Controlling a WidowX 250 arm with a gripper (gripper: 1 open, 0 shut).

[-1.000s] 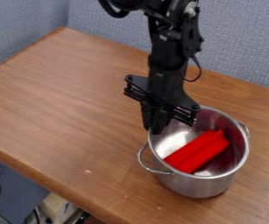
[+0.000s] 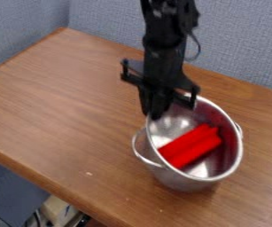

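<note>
A steel pot with side handles stands at the right of the wooden table, tilted somewhat. Red blocks or bars lie inside it. My black gripper reaches down to the pot's upper left rim, its tips at or just inside the rim; it looks shut, though the fingertips are dark and hard to make out. Whether anything thin is between them cannot be seen clearly.
The left and middle of the table are bare. Grey padded walls border the back and left. Cables and dark items lie below the table's front left edge.
The pot has shifted left and tilted, and my gripper has moved slightly left and up with it. The red contents have shifted along with the pot.
</note>
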